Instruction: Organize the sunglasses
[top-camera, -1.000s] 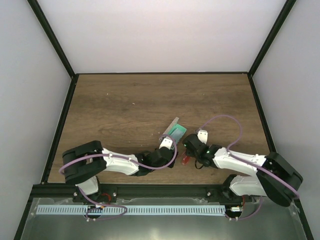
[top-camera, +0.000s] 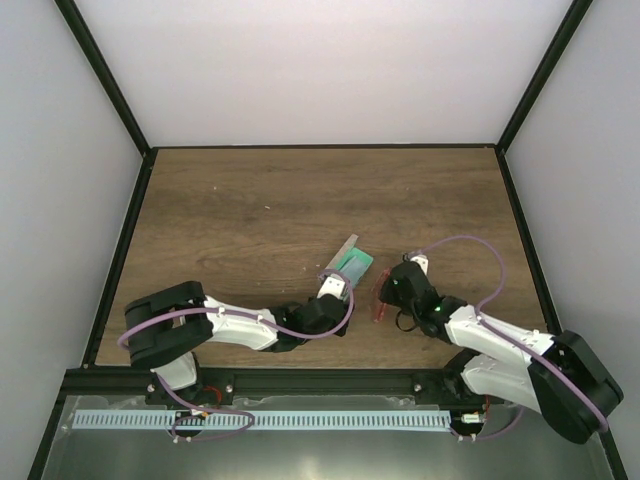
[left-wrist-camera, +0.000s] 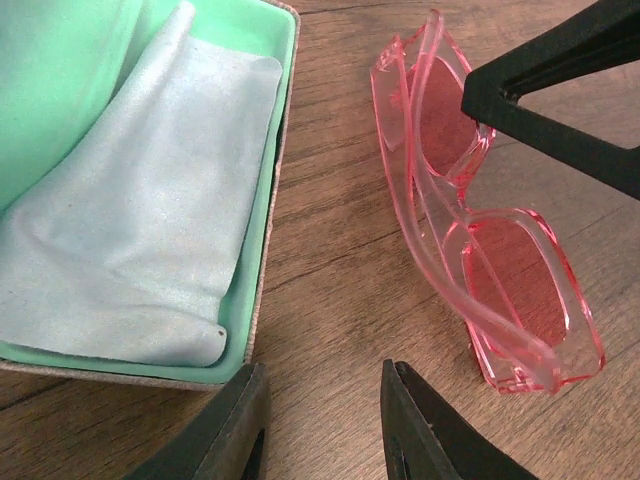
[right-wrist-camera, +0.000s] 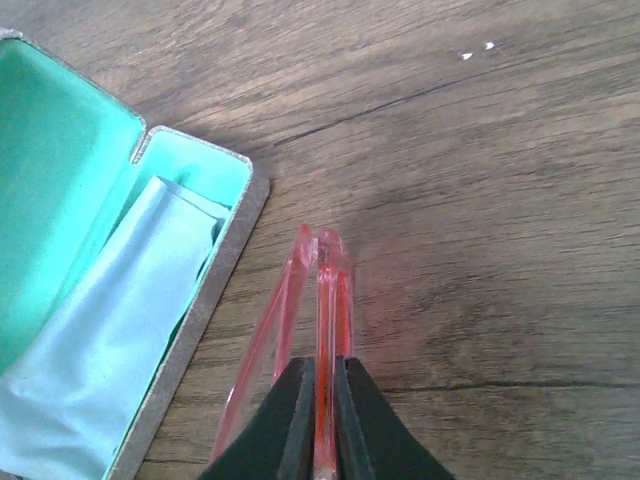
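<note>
Pink translucent sunglasses (left-wrist-camera: 540, 350) are held upright in my right gripper, which is shut on them; its black fingers (left-wrist-camera: 560, 140) reach in from the upper right of the left wrist view. An open mint-green case with a pale light blue cloth inside lies left of the sunglasses, also seen at the left of the right wrist view. My left gripper is open just below the case's near edge, with nothing between its fingertips.
The wooden table (top-camera: 250, 200) is clear at the back and left. Both arms are close together at the front middle, around the case.
My right arm has moved to the right, away from the case, with the sunglasses now showing more beside it in the top view. The left arm looks unchanged.
</note>
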